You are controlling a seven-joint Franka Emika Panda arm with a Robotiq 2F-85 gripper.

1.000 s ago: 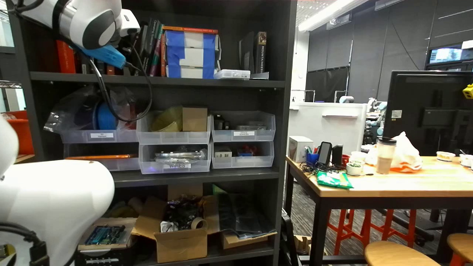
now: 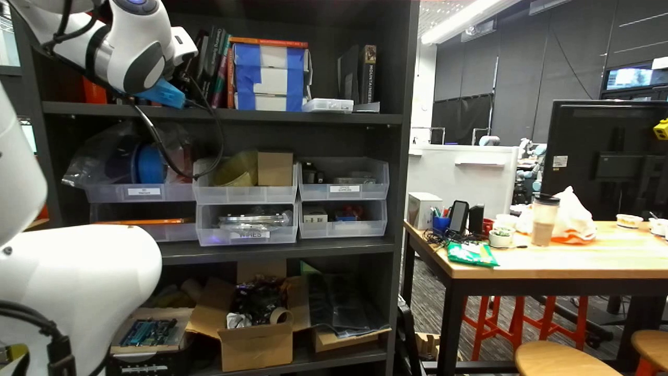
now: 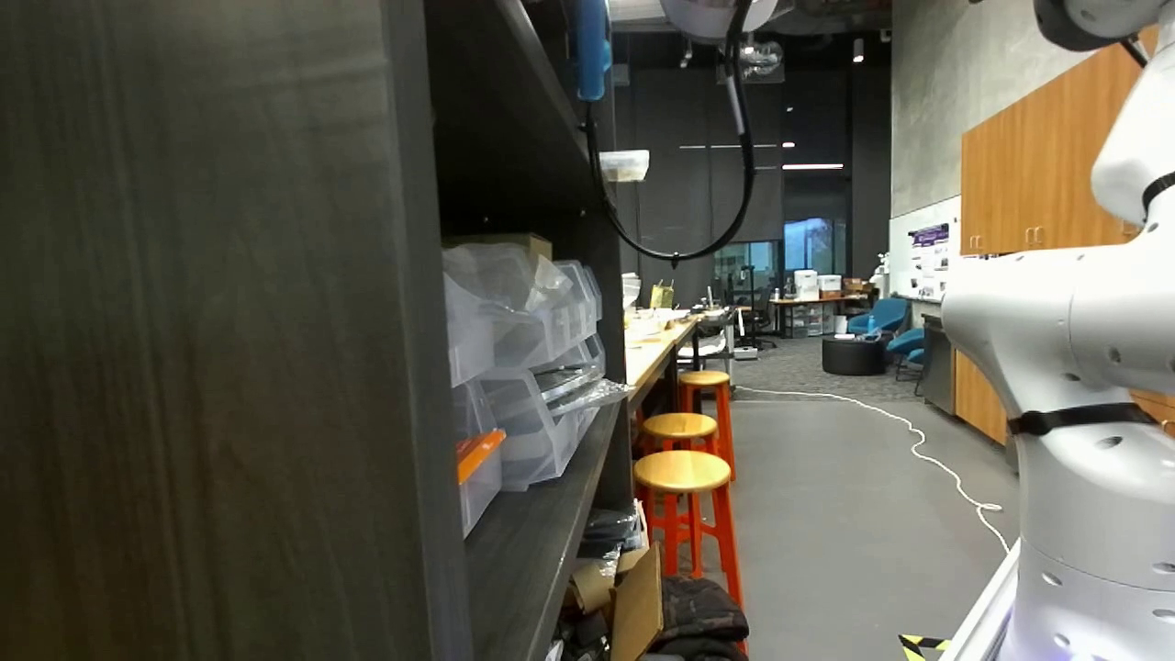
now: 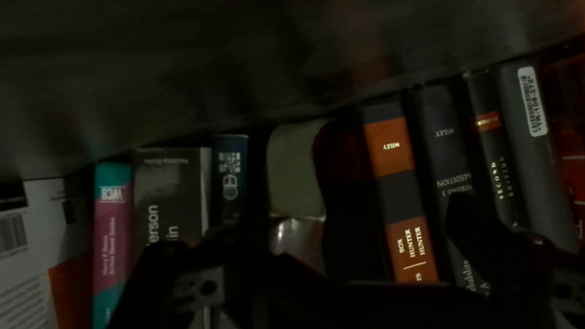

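Note:
In the wrist view my gripper stands open, its dark fingers spread in front of a row of upright books. An orange and black "Box Hunter Hunter" book (image 4: pixel 390 181) lies within the span between them, beside a pale rounded object (image 4: pixel 295 170). A dark Wiley volume (image 4: pixel 447 137) is partly covered by the right-hand finger. No contact with any book can be made out in the dim light. From outside, the arm's white wrist (image 2: pixel 147 59) is at the top shelf's left end, hiding most of those books and the gripper itself.
The shelf board (image 2: pixel 250 115) runs below the books. To their right are a blue-striped box (image 2: pixel 269 78) and a small clear case (image 2: pixel 327 105). Plastic bins (image 2: pixel 247 224) fill the shelf beneath. A black cable (image 2: pixel 220 141) loops down from the arm.
The wrist and its blue part have shifted slightly right and down. At the left edge, the arm's white link has come farther into view. The shelf contents visible in both frames look unmoved.

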